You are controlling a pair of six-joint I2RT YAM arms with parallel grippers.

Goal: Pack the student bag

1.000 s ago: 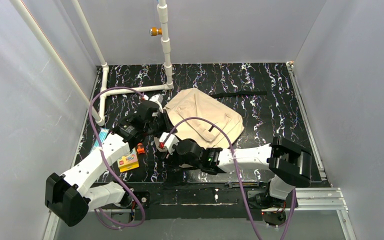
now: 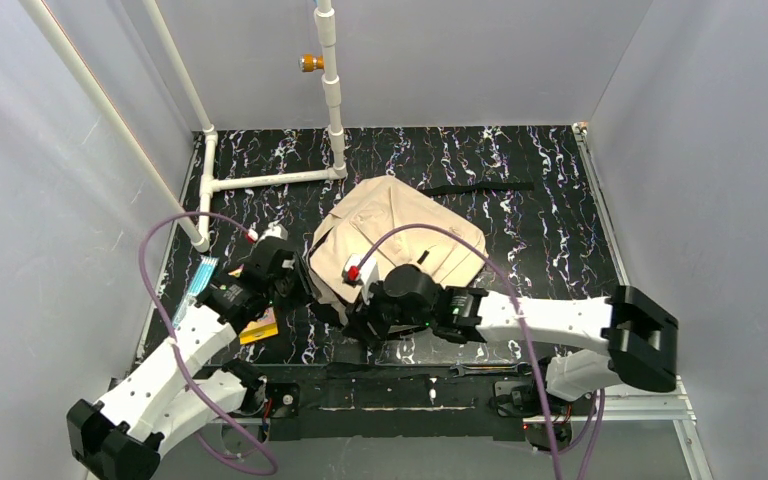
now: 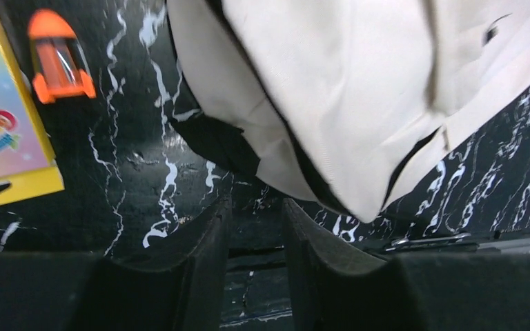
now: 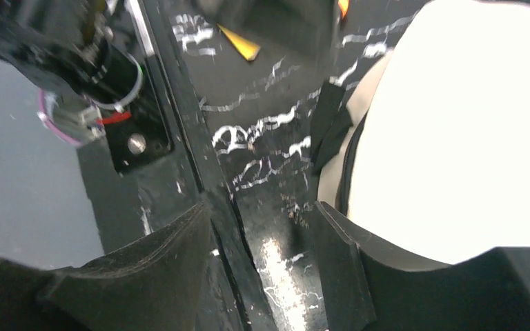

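A beige bag (image 2: 400,215) lies flat and rumpled at the table's middle, black edging showing along its lower left. My left gripper is over bare table just left of the bag, part open, with nothing visible between the fingers. My right gripper hangs at the bag's front edge, part open over bare table. In the left wrist view, a yellow box (image 3: 21,165) and an orange sharpener-like item (image 3: 62,65) lie left of the bag. A light-blue pack (image 2: 200,280) lies at the far left in the top view.
White pipes (image 2: 270,180) stand along the back left. A black strap (image 2: 475,188) lies behind the bag. The table (image 2: 550,240) is clear at the right. The dark front rail runs below both grippers.
My left gripper has moved toward the front left, away from the bag's upper left. The right arm has shifted right, its elbow farther toward the table's right edge.
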